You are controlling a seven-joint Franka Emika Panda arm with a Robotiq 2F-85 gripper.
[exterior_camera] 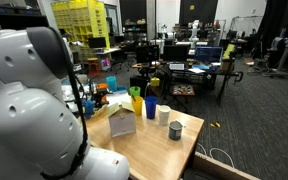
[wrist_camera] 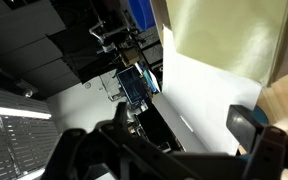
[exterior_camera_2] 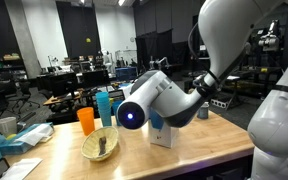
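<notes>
A white box (exterior_camera: 122, 122) with tan flaps at its top stands on the wooden table. In the second exterior view the box (exterior_camera_2: 162, 135) shows only in part behind my arm. Close up in the wrist view are its tan flap (wrist_camera: 224, 35) and white wall (wrist_camera: 204, 90). My gripper is at the lower edge of that view, its two dark fingers (wrist_camera: 114, 135) apart, with the white wall showing beyond the gap. Nothing is seen held between them. Whether a finger touches the box, I cannot tell. Neither exterior view shows the fingertips clearly.
A blue cup (exterior_camera: 151, 105), a yellow cup (exterior_camera: 138, 104), a white cup (exterior_camera: 164, 116) and a grey metal cup (exterior_camera: 175, 131) stand past the box. At the other side are a basket (exterior_camera_2: 96, 143) and an orange cup (exterior_camera_2: 86, 120). The table's front right is clear.
</notes>
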